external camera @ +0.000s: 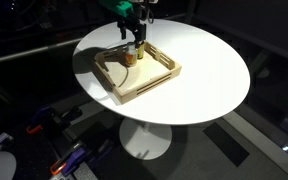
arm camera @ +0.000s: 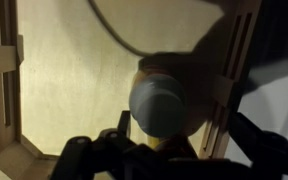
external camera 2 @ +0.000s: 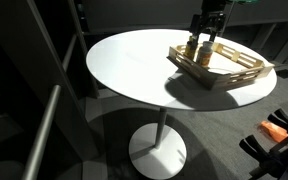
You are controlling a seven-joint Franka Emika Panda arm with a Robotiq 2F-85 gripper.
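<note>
Two small bottles stand upright inside a light wooden tray (external camera: 144, 92) on the table. One is an orange bottle (external camera: 131, 59) with a pale top, also seen as a pale-topped bottle (external camera 2: 206, 54) in exterior view 2. Close beside it stands a yellowish bottle (external camera: 140, 51). My open gripper (external camera: 131, 37) points down just above the bottles. From the wrist, a round grey cap (arm camera: 157, 105) lies ahead of my dark fingers (arm camera: 122, 124), with a bit of yellow (arm camera: 174, 148) nearer the gripper base. Contact with either bottle cannot be made out.
The tray's slatted side walls (external camera 2: 234, 76) rise around the bottles. A thin dark cord or its shadow (arm camera: 114, 32) crosses the tray floor. Most of the round white table (external camera: 209, 75) is bare, and its edge lies close to the tray's front.
</note>
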